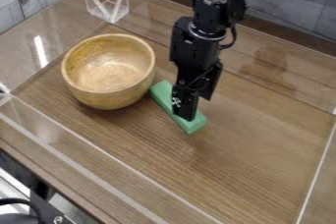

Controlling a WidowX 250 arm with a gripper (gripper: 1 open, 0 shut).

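Observation:
My black gripper (195,92) hangs over a green rectangular block (186,121) in the middle of the table, its fingers open. The fingers are dark and overlap the block's upper part; whether they touch it I cannot tell. A wooden bowl (102,66) sits left of the block, close to its upper end.
A clear acrylic stand (105,7) stands at the back left. The wooden table (256,154) is clear to the right and in front. Black cables lie at the front left corner, off the table's edge.

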